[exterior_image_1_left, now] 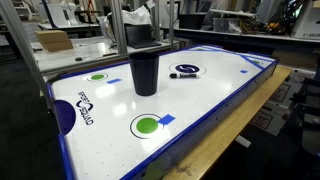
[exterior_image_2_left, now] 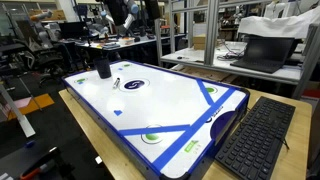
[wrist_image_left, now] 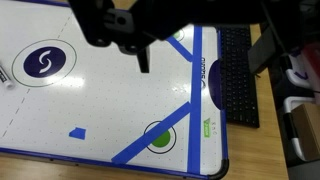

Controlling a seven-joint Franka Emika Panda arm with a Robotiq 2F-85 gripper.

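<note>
A black cup (exterior_image_1_left: 145, 75) stands upright on the white game table (exterior_image_1_left: 110, 125), and exterior view 2 shows the same cup (exterior_image_2_left: 103, 68) toward the table's far end. Close to the centre logo lies a small dark and light marker-like object (exterior_image_1_left: 184, 75). At the wrist view's left edge, part of what looks like this object (wrist_image_left: 5, 76) is visible. My gripper is open above the table's other end, its dark fingers apart and nothing between them. The cup is outside the wrist view.
Blue tape (exterior_image_2_left: 175, 131) crosses the table. Beside the table's end lies a black keyboard (exterior_image_2_left: 257, 135) on a wooden surface, with a laptop (exterior_image_2_left: 265, 50) on a bench behind. Much of the white tabletop is clear.
</note>
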